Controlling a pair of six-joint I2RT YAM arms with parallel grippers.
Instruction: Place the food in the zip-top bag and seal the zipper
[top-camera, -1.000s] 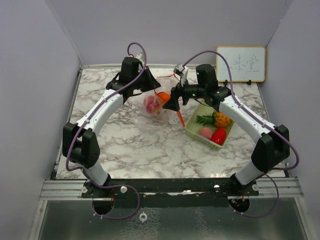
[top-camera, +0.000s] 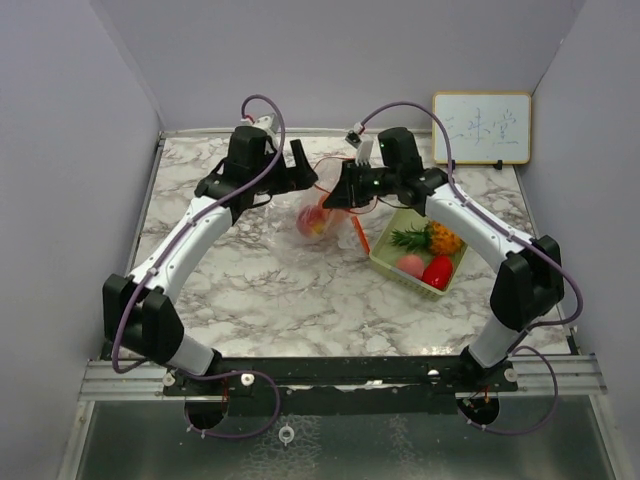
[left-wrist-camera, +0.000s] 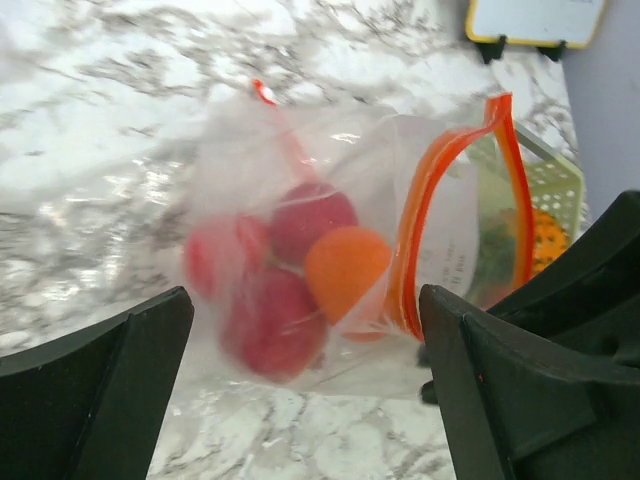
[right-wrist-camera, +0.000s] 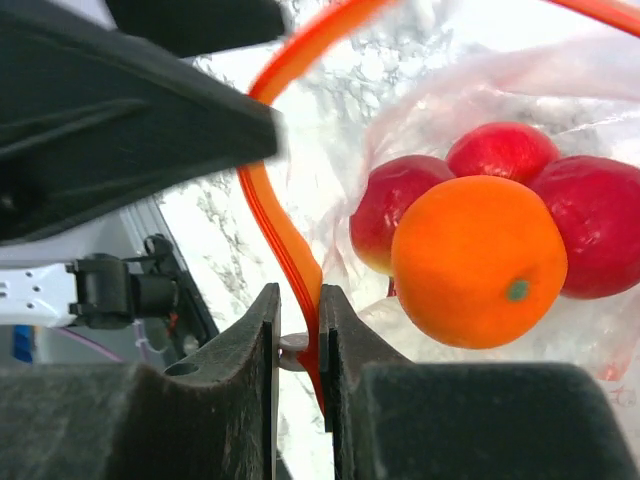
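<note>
A clear zip top bag (left-wrist-camera: 360, 140) with an orange zipper band (left-wrist-camera: 418, 215) lies mid-table. Inside it are an orange fruit (right-wrist-camera: 478, 262) and several red fruits, among them a red apple (right-wrist-camera: 392, 208). My right gripper is shut on the orange band at the bag's mouth, by the orange fruit. My left gripper stands open just left of it, its fingers (left-wrist-camera: 120, 370) wide apart with nothing gripped. In the top view, the left gripper (top-camera: 312, 170) is close beside the right gripper (top-camera: 335, 202). The bag's mouth gapes.
A pale green basket (top-camera: 385, 262) to the right holds a pineapple (top-camera: 443, 238), a red pepper (top-camera: 437, 272) and a peach (top-camera: 411, 265). A whiteboard (top-camera: 482, 127) stands at the back right. The front of the marble table (top-camera: 290, 320) is clear.
My left gripper has opened, let go of the bag's band and shifted slightly. The right gripper was open a second ago; it has since shut on the orange band.
</note>
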